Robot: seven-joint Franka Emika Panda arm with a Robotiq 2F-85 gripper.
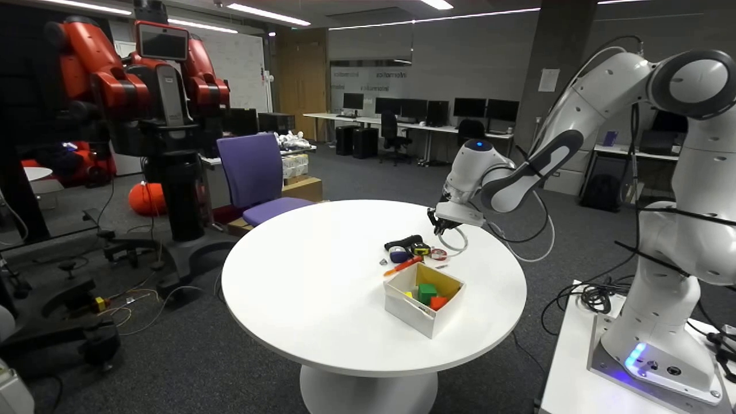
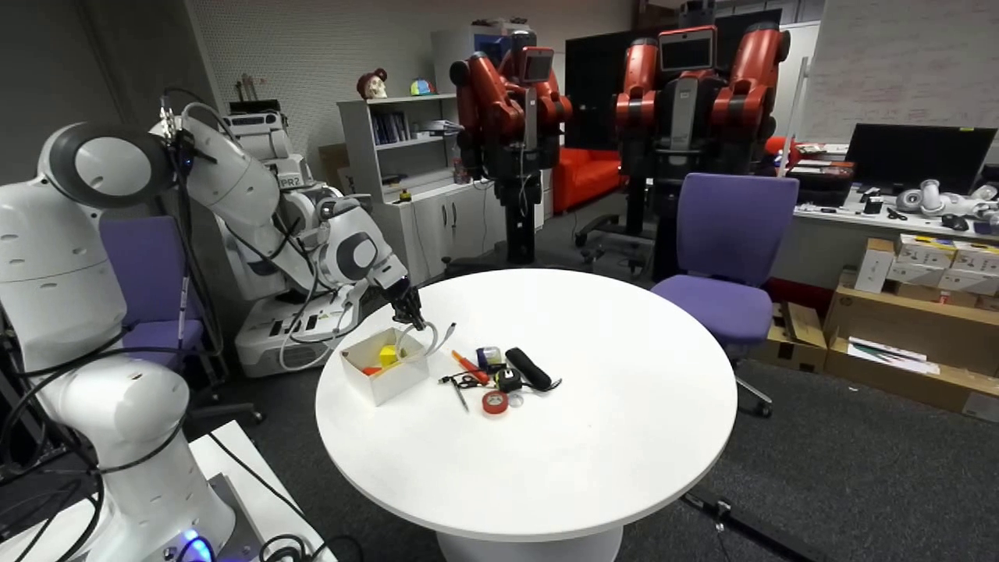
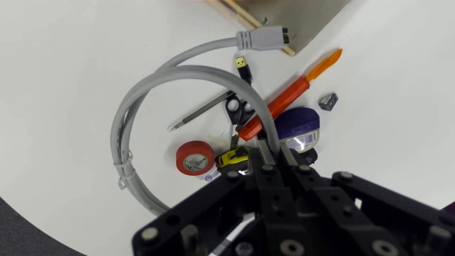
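A coiled grey cable [image 3: 117, 132] with a wide plug [image 3: 264, 38] hangs from my gripper, which is shut on one strand of it. In exterior view 1 my gripper [image 1: 441, 219] is raised over the far right side of the table, with the cable loop [image 1: 462, 242] dangling below. The same gripper [image 2: 408, 314] appears above the right side of the box in exterior view 2. An open white box [image 1: 414, 308] holds a green block [image 1: 427, 292], a red block [image 1: 439, 302] and a yellow block [image 2: 388, 355].
Loose items lie by the box: red tape [image 3: 195, 158], an orange-red knife [image 3: 283, 102], scissors [image 3: 239, 110], a pen [image 3: 200, 111], a small tub with a blue lid [image 3: 297, 123] and a yellow-black tape measure [image 3: 233, 158]. The left half of the round table [image 1: 303, 276] is clear.
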